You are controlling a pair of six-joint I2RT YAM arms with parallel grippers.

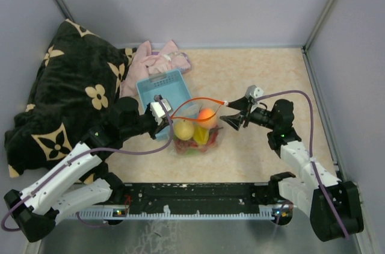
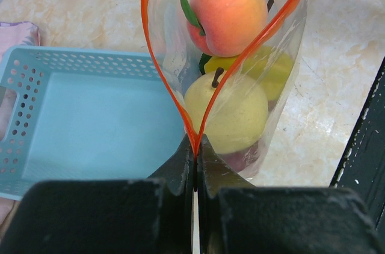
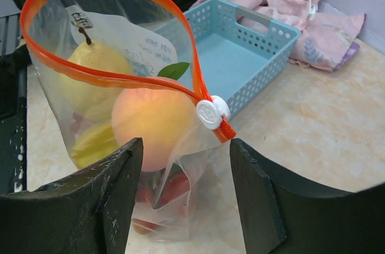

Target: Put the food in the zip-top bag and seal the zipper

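The clear zip top bag [image 1: 198, 139] with orange rim stands on the table holding a pear [image 2: 225, 115], a peach [image 2: 228, 13], a yellow fruit [image 3: 96, 142] and red items at the bottom. My left gripper is shut on the bag's orange zipper at one end. At the other end the white slider [image 3: 210, 112] sits on the zipper. My right gripper stands open just below and in front of the slider, with its fingers apart.
An empty blue basket [image 1: 162, 88] is behind the bag to the left. A pink cloth [image 1: 144, 61] lies at the back, a dark patterned cushion [image 1: 60, 85] on the left. The table's right is clear.
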